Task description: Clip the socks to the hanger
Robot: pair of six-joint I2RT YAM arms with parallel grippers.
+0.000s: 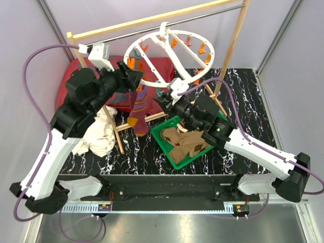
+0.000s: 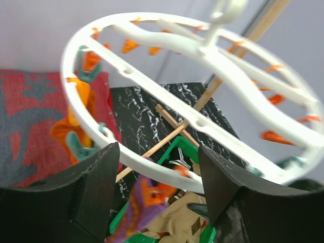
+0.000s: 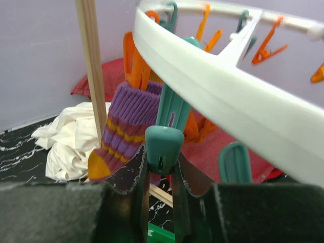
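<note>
The round white hanger [image 1: 212,53] hangs from the rack, with orange and teal clips round its rim. From its near left side hangs a purple, yellow-banded sock [image 1: 137,115], with orange clips at its cuff in the right wrist view. My right gripper is shut on a teal clip [image 3: 164,140] under the rim, right of the sock. At the rim's left side, my left gripper [image 1: 137,77] is open; in the left wrist view the rim crosses between its spread fingers, and the sock hangs below, blurred.
Below the hanger, a green basket [image 1: 174,163] holds brown socks [image 1: 190,144]. A red cushion [image 1: 76,83] and a white cloth [image 1: 98,134] lie to the left. Wooden rack legs [image 1: 234,45] stand on both sides. The dark marbled surface is free at the right.
</note>
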